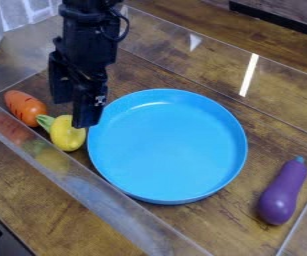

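My gripper [76,95], dark and open, hangs over the left side, just above a yellow vegetable [68,134] with a green stem. An orange carrot [25,108] lies left of that. A round blue plate [167,145] fills the middle, right of the gripper. A purple eggplant [283,192] lies at the lower right, well apart from the plate.
Transparent walls [142,225] border the wooden work surface. Bare wood is free behind the plate and between the plate and the eggplant.
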